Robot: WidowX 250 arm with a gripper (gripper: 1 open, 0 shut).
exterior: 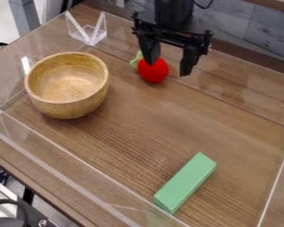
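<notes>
The black gripper [169, 49] hangs at the top centre, open, over and just behind a red round object [154, 71] with a green top, resembling a tomato or strawberry toy. Whether it touches the object is unclear. A wooden bowl [67, 85] sits at the left, and a green block [185, 183] lies at the lower right.
A clear plastic rack-like item [88, 28] stands at the back left. The middle and right of the wooden table [216, 115] are otherwise clear. A raised wooden edge runs along the back right.
</notes>
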